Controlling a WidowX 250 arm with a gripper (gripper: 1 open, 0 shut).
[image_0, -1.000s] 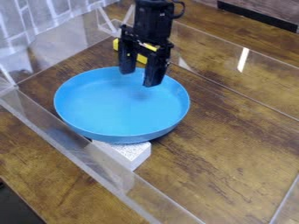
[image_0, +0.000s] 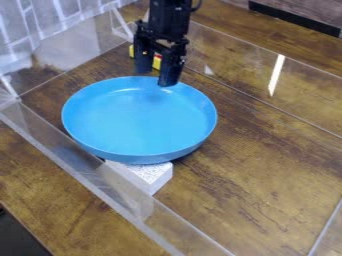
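The black gripper (image_0: 158, 67) hangs open above the far rim of a round blue plate (image_0: 140, 120) on the wooden table. A yellow object (image_0: 136, 52) is behind the gripper, mostly hidden by it. A white block (image_0: 147, 177) shows from under the plate's near edge.
Clear plastic panels run along the left and right of the work area. The wooden surface (image_0: 261, 160) to the right of the plate is bare, as is a patch at the lower left.
The gripper has risen slightly and shifted a little, now covering more of the yellow object. The plate and white block look unmoved.
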